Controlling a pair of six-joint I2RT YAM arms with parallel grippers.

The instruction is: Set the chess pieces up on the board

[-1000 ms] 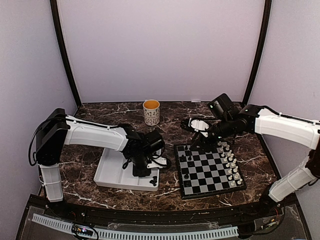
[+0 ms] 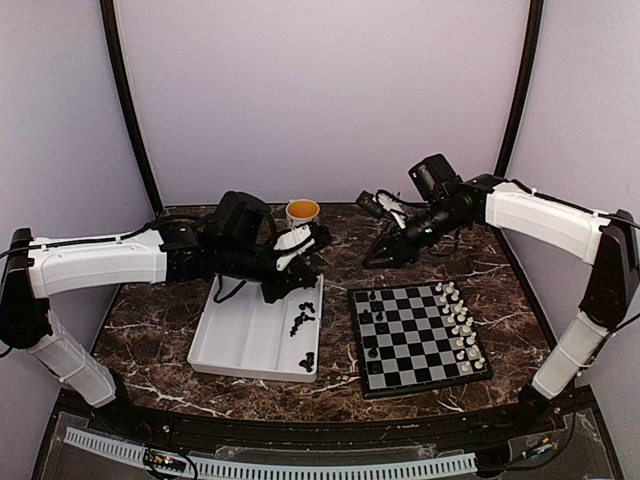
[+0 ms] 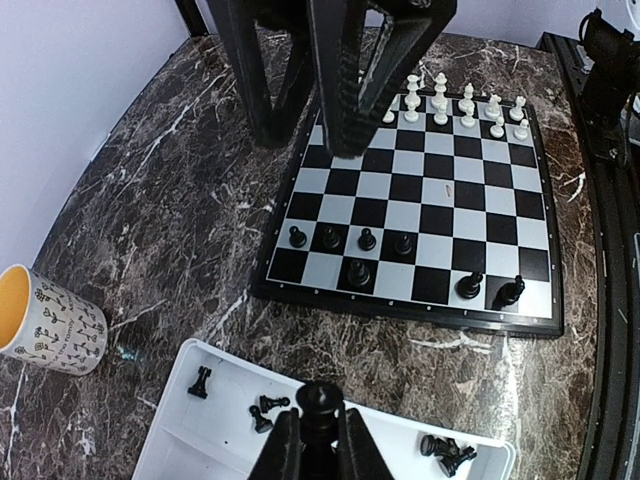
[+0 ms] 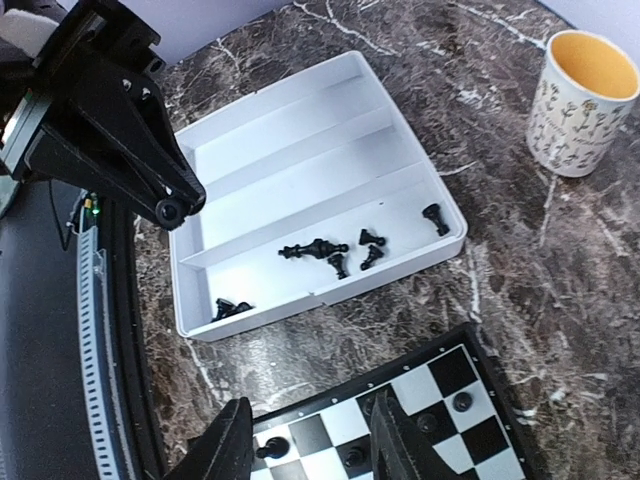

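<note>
In the left wrist view, my left gripper is shut on a black chess piece, its rounded top showing above the fingers. The right wrist view has that gripper raised near the tray's left side. My right gripper stands open with nothing between its fingers, above the board's far edge. The chessboard carries several black pieces along its tray side and white pieces in rows on the opposite side. In the white tray lie several loose black pieces.
An orange-lined patterned cup stands behind the tray, on the dark marbled table. The strip between tray and board is clear. The board's middle squares are empty.
My left gripper has lifted and moved back, uncovering the loose pieces in the tray. The right gripper has drawn back and left, off the board's far edge.
</note>
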